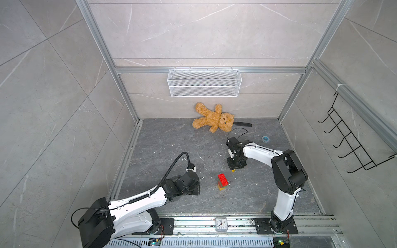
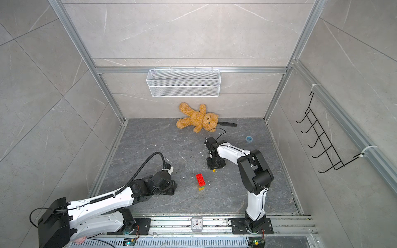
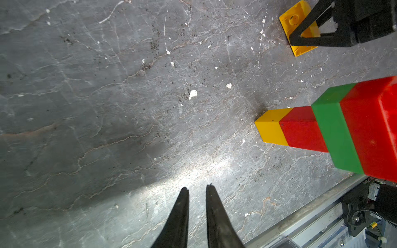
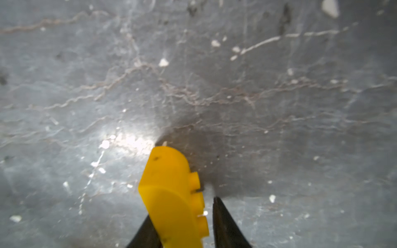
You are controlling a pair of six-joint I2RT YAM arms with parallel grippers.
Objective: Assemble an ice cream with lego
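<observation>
A tower of red, green and yellow bricks (image 3: 343, 128) stands on the floor with a red studded top (image 1: 223, 179). Left of it, apart, is my left gripper; its fingers are nearly together, only bare floor showing in the narrow gap. My right gripper is at a yellow rounded brick (image 4: 175, 186), behind and right of the tower. That brick sits between its fingers, studs toward the right one, where a slim gap shows; whether it is gripped, I cannot tell. In the left wrist view the yellow brick (image 3: 292, 18) shows its hollow underside.
A teddy bear (image 1: 213, 117) lies by the back wall, close to a black-handled object (image 1: 242, 124). Toward the back right sits a blue ring (image 1: 265, 139). A white wire basket (image 1: 204, 84) hangs at the back. Left floor is mostly clear.
</observation>
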